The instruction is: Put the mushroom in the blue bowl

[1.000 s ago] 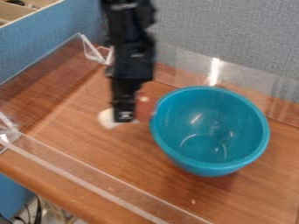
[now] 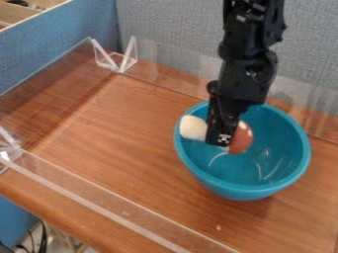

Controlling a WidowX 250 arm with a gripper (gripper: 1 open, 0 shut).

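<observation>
The mushroom (image 2: 193, 127) shows a pale stem on the left of the fingers and a reddish-brown cap on the right. My gripper (image 2: 220, 134) is shut on it, fingers pointing down. Gripper and mushroom hang over the left part of the blue bowl (image 2: 280, 168), with the cap inside the rim's outline and the stem near the left rim. The fingers cover the mushroom's middle. How high it hangs above the bowl's floor is hard to tell.
Bare wooden table (image 2: 126, 143) spreads left of the bowl. A clear low wall (image 2: 113, 203) runs along the front left edge, with another at the back. A white corner bracket (image 2: 117, 57) stands at the back left.
My gripper has carried the mushroom rightward from beside the bowl to over its left part. The bowl has shifted slightly right from where it was about a second ago.
</observation>
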